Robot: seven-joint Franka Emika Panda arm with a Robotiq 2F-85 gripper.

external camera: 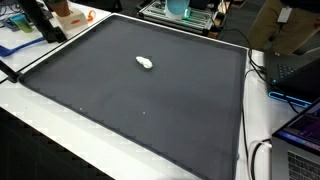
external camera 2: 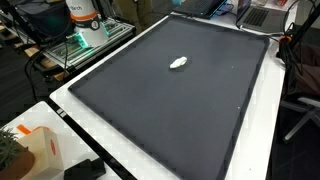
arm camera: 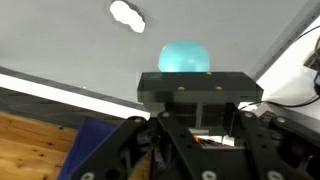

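Note:
A smooth, rounded teal object [arm camera: 184,56] shows just past the dark fingertips of my gripper in the wrist view. The fingers [arm camera: 165,88] are drawn together on it; they hide its near part, so its full shape cannot be told. At the top edge of exterior view 1, a teal patch [external camera: 176,6] shows beyond the table's far edge, cut off by the frame. A small white lumpy item [external camera: 144,62] lies alone on the grey tabletop [external camera: 150,105], also visible in exterior view 2 [external camera 2: 178,62] and at the wrist view's upper left [arm camera: 127,15].
Laptops [external camera: 295,160] and cables line one side of the table. The white and orange robot base [external camera 2: 85,15] stands off the left edge in exterior view 2. A cactus-like pot [external camera 2: 12,155] sits at the lower left. Most of the tabletop is bare.

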